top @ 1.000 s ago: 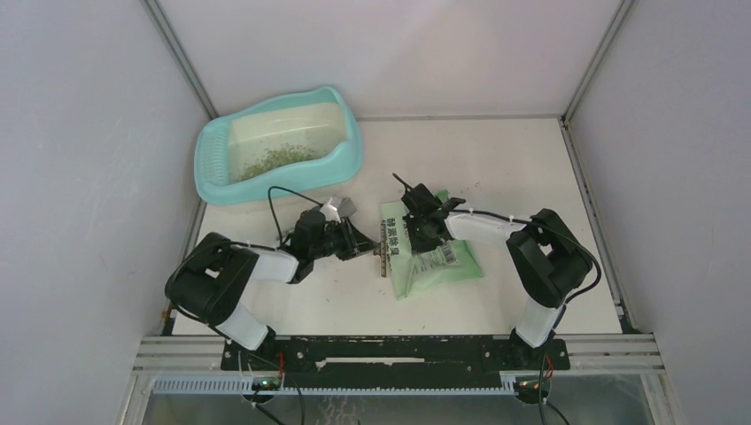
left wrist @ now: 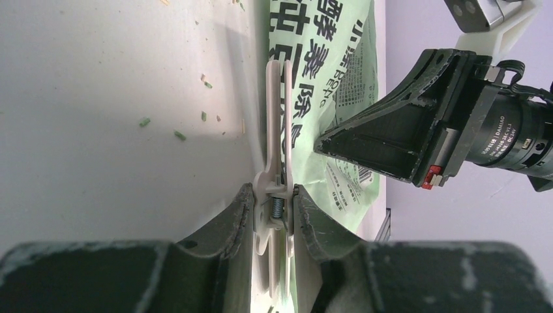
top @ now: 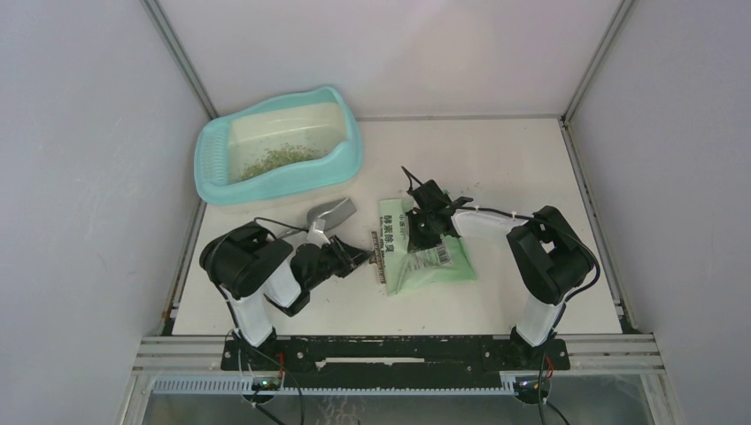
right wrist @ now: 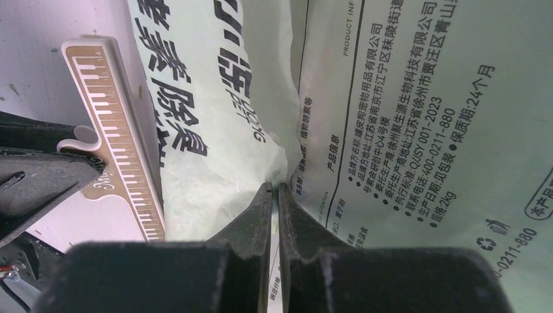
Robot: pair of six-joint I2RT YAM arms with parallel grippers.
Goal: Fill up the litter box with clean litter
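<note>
A pale green litter bag (top: 447, 270) with printed text lies mid-table. My left gripper is shut on a long bag clip (top: 382, 274), patterned like a piano keyboard in the right wrist view and lying along the bag's left edge. My right gripper is shut on the crumpled bag near its middle. The turquoise litter box (top: 208, 164) stands at the back left, with a thin layer of greenish litter inside.
A grey scoop (top: 335, 211) lies between the box and my left arm. The back right and front middle of the table are clear. Small green bits are scattered on the table (left wrist: 117, 169).
My left gripper has moved a little toward the front and left with the clip, its arm shifting forward. The bag has shifted slightly left with my right gripper almost in place.
</note>
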